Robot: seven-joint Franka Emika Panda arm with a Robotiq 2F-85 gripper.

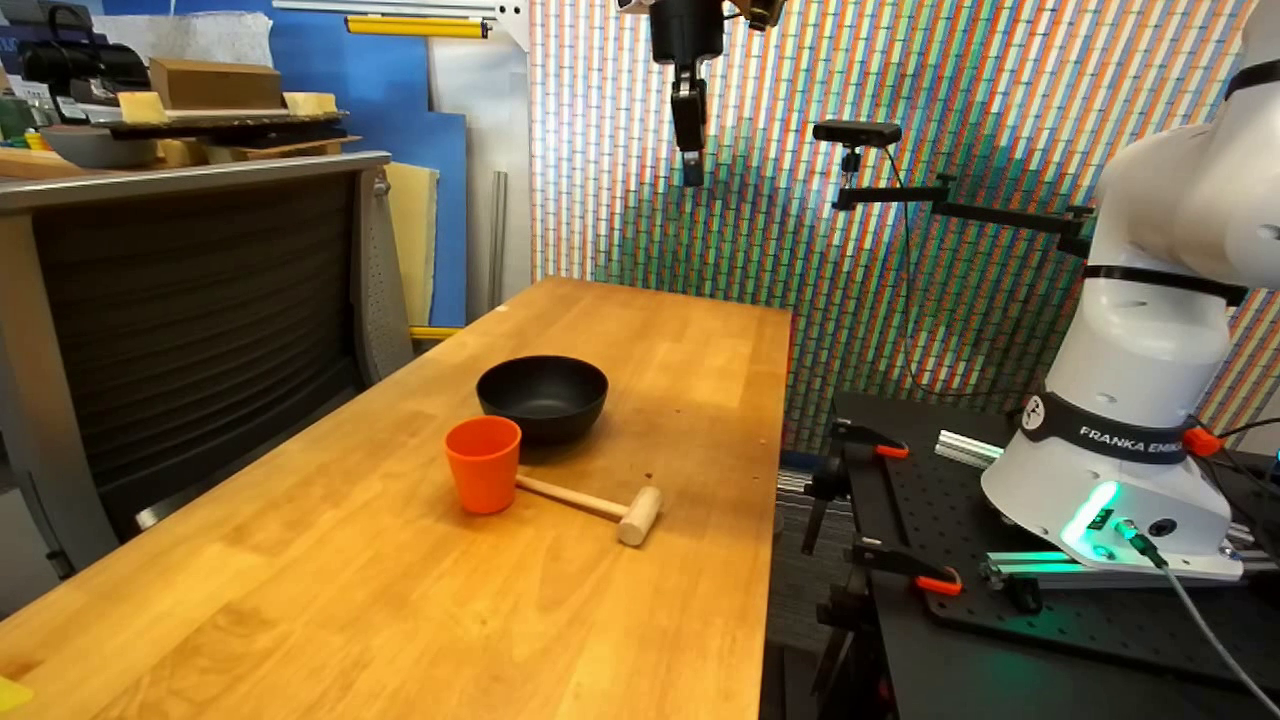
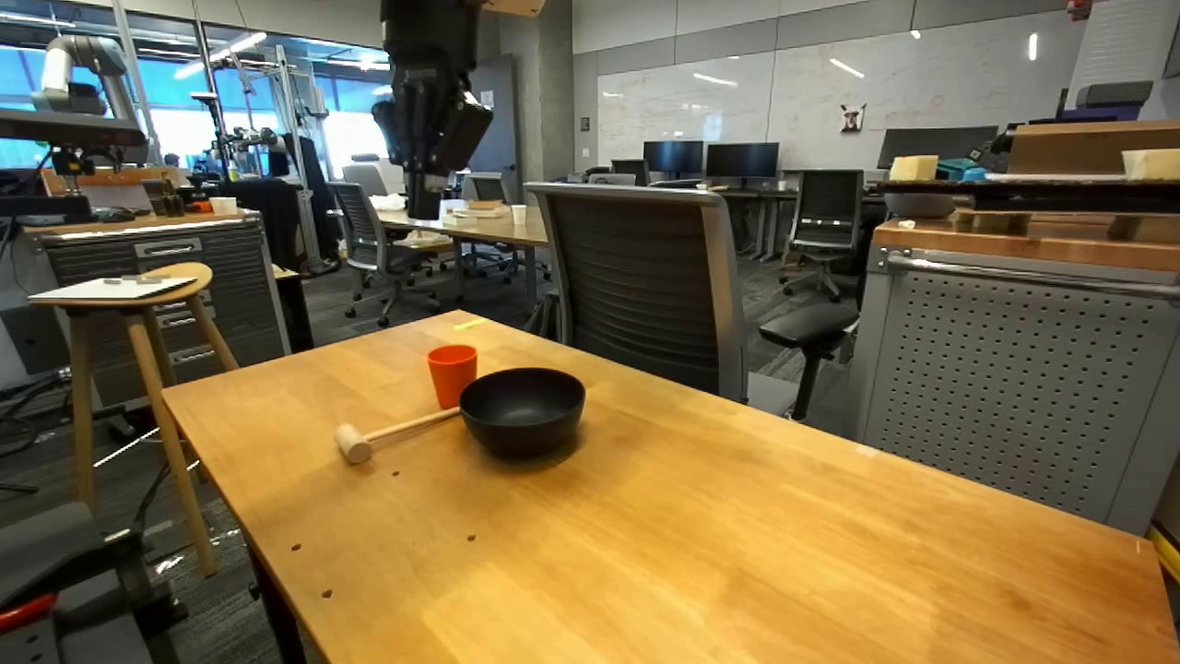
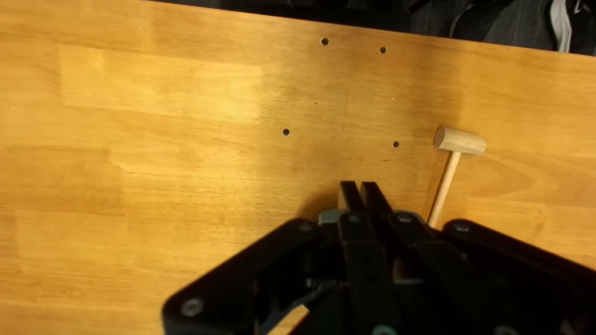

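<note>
High above the wooden table, my gripper point(image 1: 692, 174) points downward, clear of everything on it. In the wrist view its dark fingertips point(image 3: 350, 189) stand close together, so it is shut; what lies between them cannot be made out. A black bowl point(image 1: 542, 400) sits upright on the table. Beside it stands an orange cup point(image 1: 483, 466), also upright. A wooden mallet point(image 1: 639, 516) lies flat, its handle reaching toward the cup and bowl. From the wrist, the mallet point(image 3: 460, 140) appears right of the fingers, the end of its handle hidden by the gripper.
Around these objects the tabletop point(image 2: 774, 531) is largely bare. An office chair point(image 2: 653, 288) stands along one long side. Across from it, the robot base point(image 1: 1104, 480) is mounted on a black bench, with a camera arm point(image 1: 996, 210) nearby.
</note>
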